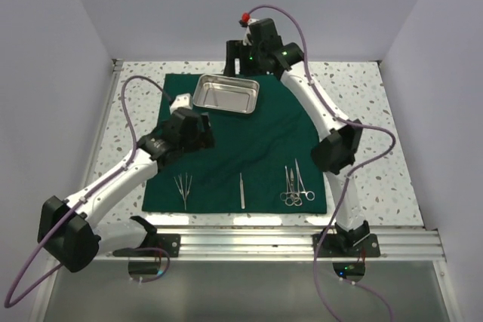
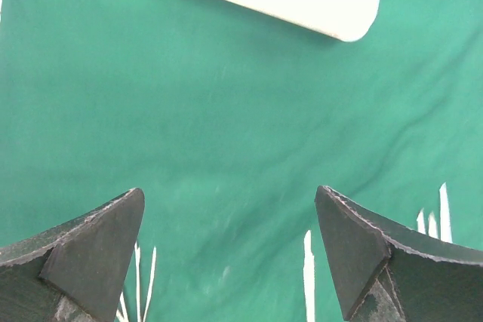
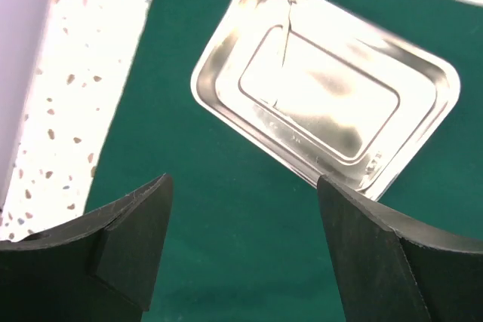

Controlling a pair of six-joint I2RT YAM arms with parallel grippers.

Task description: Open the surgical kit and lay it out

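Note:
The green cloth [image 1: 264, 160] lies spread out, with the metal tray [image 1: 235, 101] at its back left. In the right wrist view one thin instrument [image 3: 285, 35] rests inside the tray. Several tweezers [image 1: 183, 190] are fanned out at the cloth's front left. Front centre holds a scalpel handle [image 1: 242, 192]; scissors and clamps [image 1: 294, 186] lie side by side at front right. My left gripper [image 1: 205, 132] is open and empty over the cloth, in front of the tray. My right gripper [image 1: 234, 59], fingers apart and nothing between them, hovers by the tray's back edge.
A speckled tabletop [image 1: 362, 148] borders the cloth, bare on both sides. Grey walls [image 1: 445, 111] close in at left, right and back. Much of the cloth's middle is clear. A metal rail [image 1: 249, 243] runs along the front.

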